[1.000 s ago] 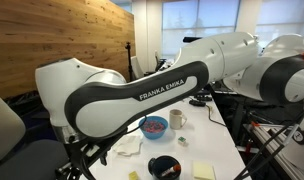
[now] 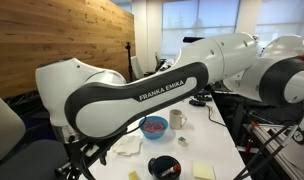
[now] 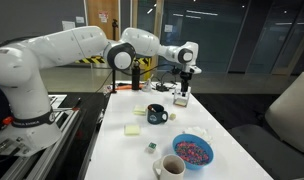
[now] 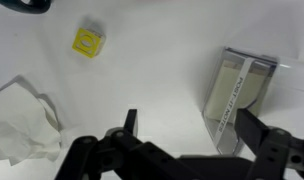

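Observation:
A clear case with a white labelled strip (image 4: pixel 235 95) lies on the white table, right of centre in the wrist view. My gripper is open above the table, its right finger (image 4: pixel 249 128) overlapping the lower part of the case in that view. The lower end of the case shows between the fingers. At upper left there is a small yellow block (image 4: pixel 88 42), and a crumpled white cloth (image 4: pixel 22 125) is at the left edge. Exterior view 2 has the gripper (image 3: pixel 183 85) at the far end of the table, near the case (image 3: pixel 181 100).
A black mug (image 3: pixel 166 117) stands mid-table. Nearer in exterior view 2 are a blue bowl with reddish contents (image 3: pixel 194 152), a beige mug (image 3: pixel 172 170) and a small green-and-white block (image 3: pixel 150 148). A pale yellow pad (image 2: pixel 203 170) lies at the front in exterior view 1.

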